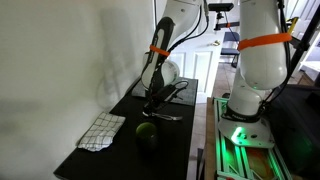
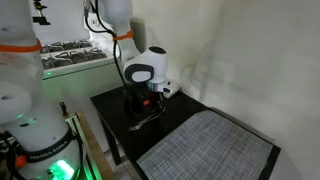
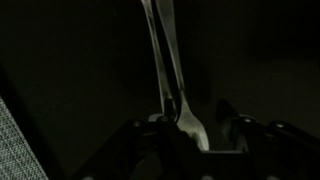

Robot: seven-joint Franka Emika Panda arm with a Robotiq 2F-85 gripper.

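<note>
Two slim metal utensils lie close together on the dark table; one is a spoon (image 3: pixel 191 124), and the head of the other utensil (image 3: pixel 160 75) is partly hidden. My gripper is low over them in the wrist view, its dark fingers parted with the spoon's bowl showing in the gap. From outside, the gripper (image 1: pixel 152 106) appears just beside the utensils (image 1: pixel 167 117). The second exterior view also has the utensils (image 2: pixel 147 120) beyond the grey mat. Contact between fingers and metal cannot be made out in the dark wrist picture.
A dark round object with a green-yellow top (image 1: pixel 147 131) stands nearer the camera. A checked cloth (image 1: pixel 101 132) lies by the wall. The large grey mat (image 2: pixel 210 150) occupies the other end of the table.
</note>
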